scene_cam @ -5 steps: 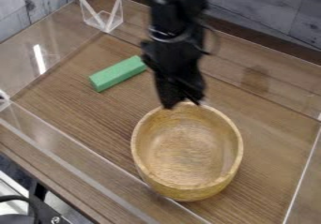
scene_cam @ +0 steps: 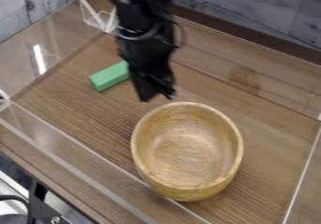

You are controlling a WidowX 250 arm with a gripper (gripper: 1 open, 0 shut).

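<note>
My black gripper (scene_cam: 154,95) hangs over the wooden surface just behind a large tan bowl (scene_cam: 187,149), slightly left of the bowl's middle. It is shut, and nothing shows between its fingers. A green rectangular block (scene_cam: 109,77) lies to the left of the gripper, partly behind it. The bowl is empty.
The wooden surface (scene_cam: 69,125) is clear at front left and to the right of the bowl. A clear plastic object is at the back left. A raised border runs along the back.
My gripper has moved left, from above the bowl's back left rim toward the green block. The bowl and block have not visibly moved.
</note>
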